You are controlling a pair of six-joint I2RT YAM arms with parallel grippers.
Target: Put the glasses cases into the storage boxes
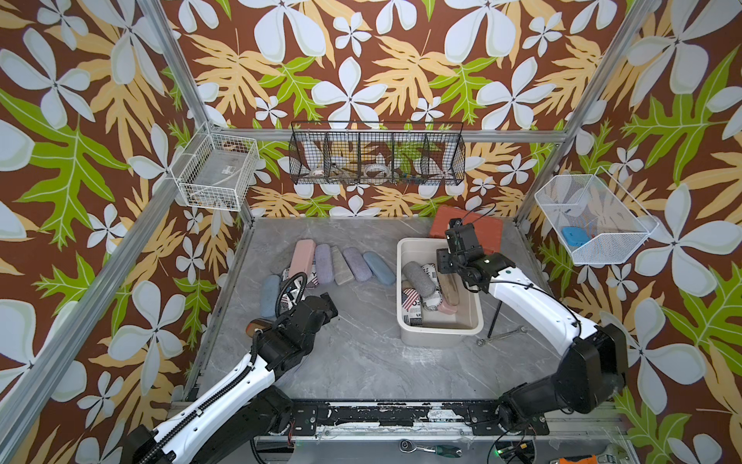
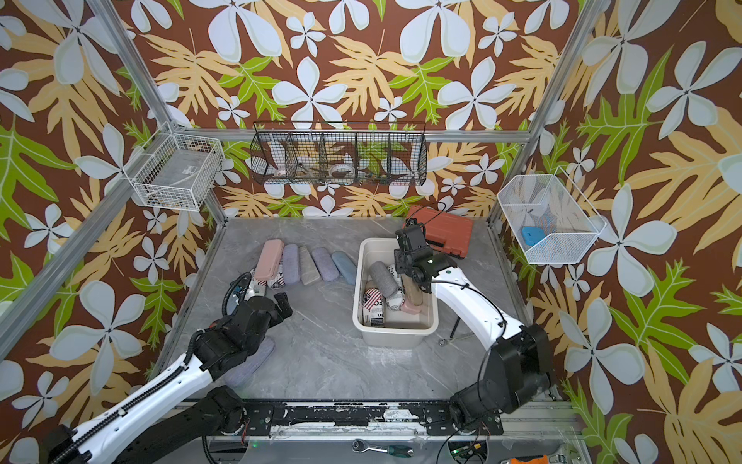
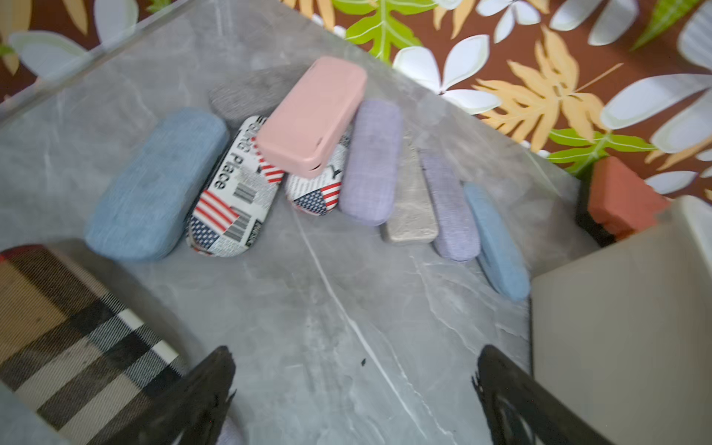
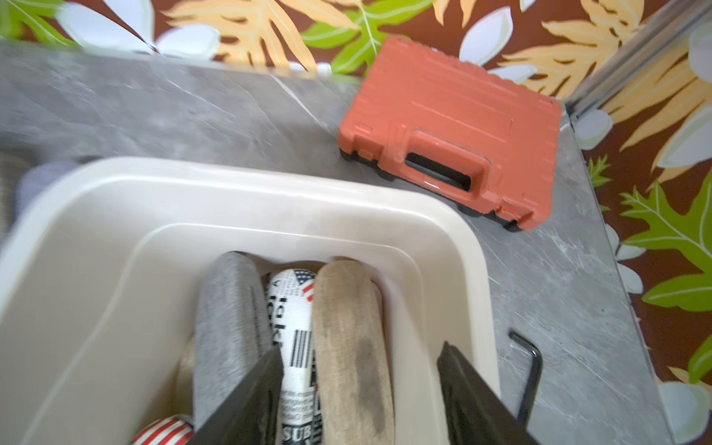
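Glasses cases lie in a row at the table's left: pink (image 3: 311,111), light blue (image 3: 155,181), flag-print (image 3: 233,193), lavender (image 3: 371,159) and others, with a plaid case (image 3: 66,333) nearer. The cream storage box (image 1: 402,309) holds grey (image 4: 230,326), flag-print and brown (image 4: 348,348) cases. My left gripper is open over bare table beside the plaid case, nothing between its fingers. My right gripper hangs over the box's right part, its fingers apart above the brown case; whether they touch it cannot be told.
A red toolbox (image 4: 452,118) lies behind the box, a hex key (image 4: 530,378) and wrench (image 1: 502,336) to its right. Wire baskets (image 1: 375,154) hang on the walls. The table centre between cases and box is clear.
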